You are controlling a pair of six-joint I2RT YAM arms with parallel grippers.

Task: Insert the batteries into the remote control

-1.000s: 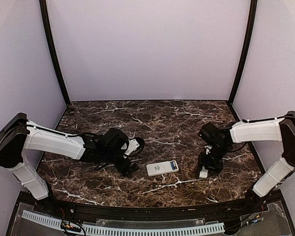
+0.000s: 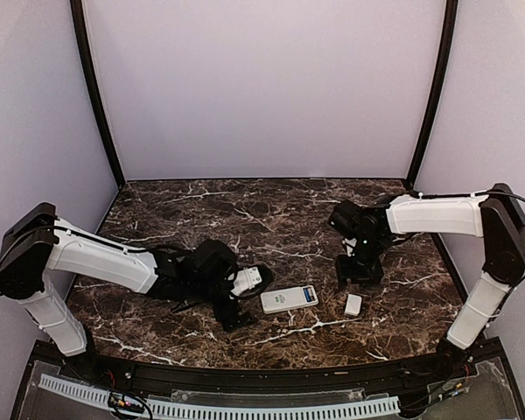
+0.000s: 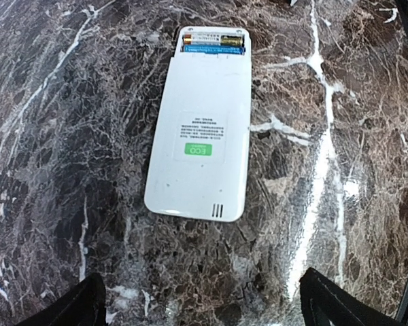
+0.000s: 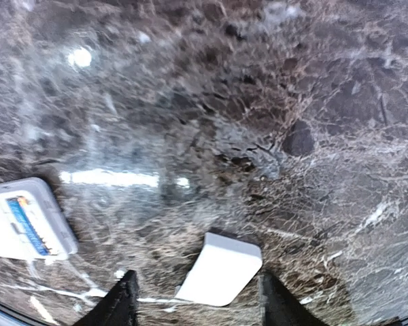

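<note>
The white remote control lies back side up on the table, its battery compartment uncovered. Inside the compartment, a gold and black battery and a blue battery lie side by side. The small white cover rests on the table to the right of the remote, apart from it. In the top view my left gripper is to the left of the remote, open and empty. Just behind the cover is my right gripper; its fingers are spread, with nothing held.
Dark marbled table is free behind the remote and between the arms. A white slotted strip runs along the front, beyond the table's dark edge.
The cover has shifted slightly left and now shows fully in the top view. My right gripper has moved left and back off it. My left gripper has shifted a little right and forward.
</note>
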